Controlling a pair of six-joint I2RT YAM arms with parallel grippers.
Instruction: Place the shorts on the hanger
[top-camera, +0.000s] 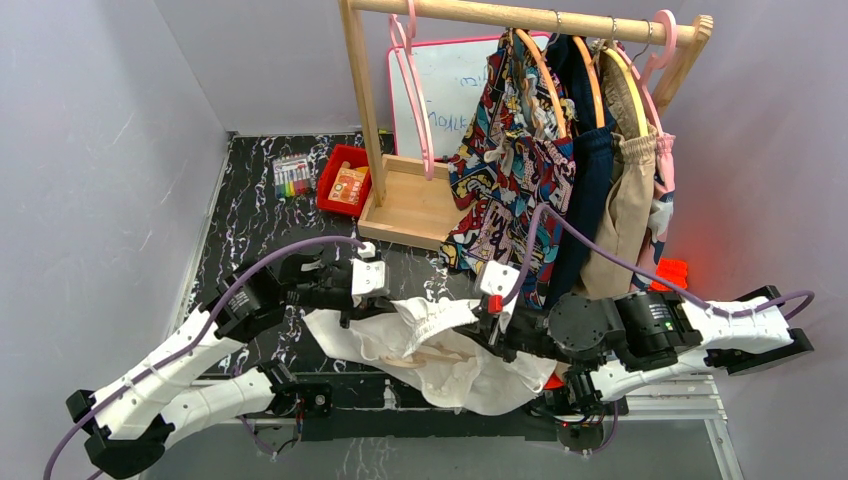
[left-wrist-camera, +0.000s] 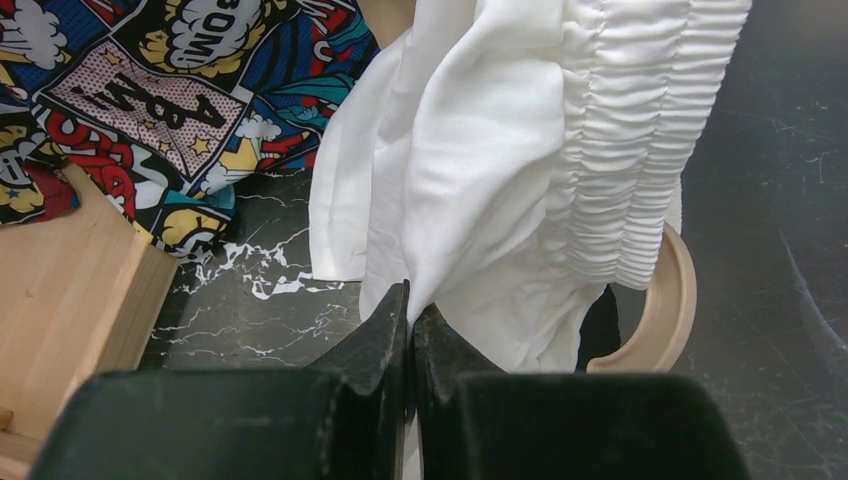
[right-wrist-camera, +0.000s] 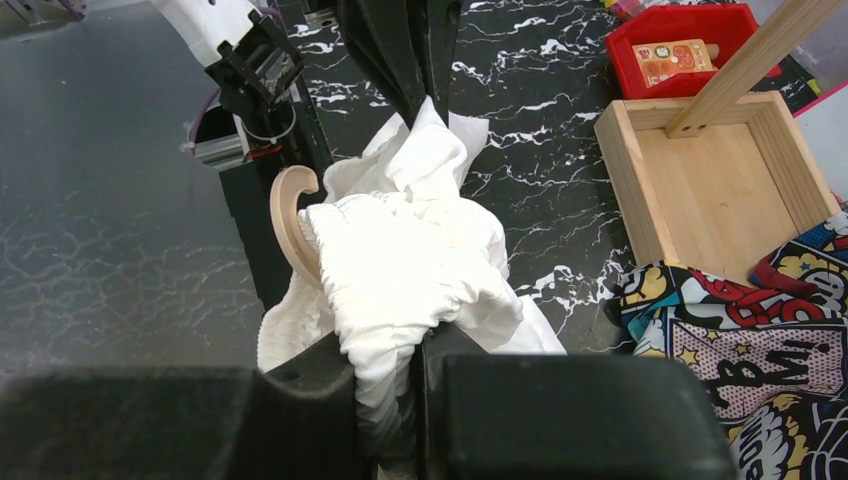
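Observation:
White shorts (top-camera: 450, 380) with a gathered waistband (left-wrist-camera: 630, 150) lie bunched at the table's front, lifted between my two grippers. My left gripper is shut on a fold of white fabric at the shorts' left part, as the left wrist and right wrist views show. My right gripper is shut on the waistband. A beige hanger (right-wrist-camera: 290, 220) is partly covered by the shorts; its curved end shows beside the waistband, and the rest is hidden.
A wooden rack (top-camera: 480, 12) holds pink hangers and several garments, with patterned clothes (top-camera: 500, 220) hanging close behind the shorts. A red tray (top-camera: 330, 195), markers (top-camera: 292, 178) and a wooden box (top-camera: 400, 225) stand at the back. The left back table holds the markers and the red tray.

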